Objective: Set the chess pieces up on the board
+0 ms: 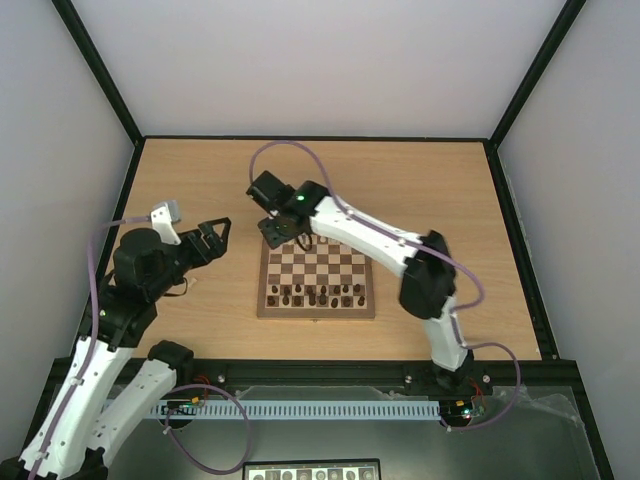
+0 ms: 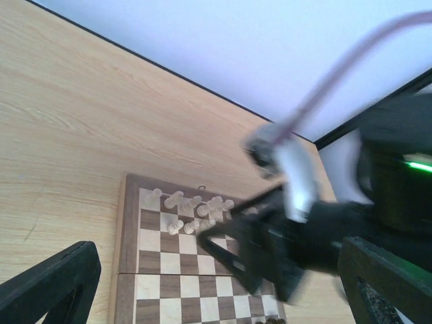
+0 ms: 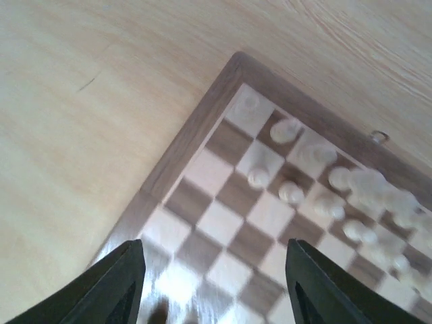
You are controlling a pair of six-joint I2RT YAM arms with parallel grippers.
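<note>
The chessboard (image 1: 318,264) lies in the middle of the table. Dark pieces (image 1: 311,298) stand in two rows along its near edge. White pieces (image 3: 291,193) fill squares at the far edge, including one in the corner (image 3: 250,102); the right arm covers that edge in the top view. Over the board's far left part hovers my right gripper, its fingers apart and nothing between them. My left gripper (image 1: 226,232) is open and empty, left of the board; in its wrist view the right gripper partly hides the white pieces.
A metal clasp (image 3: 379,137) sticks out at the board's far edge. Bare table (image 1: 440,200) surrounds the board on the right and behind. The right arm (image 1: 370,232) stretches over the board's far right side.
</note>
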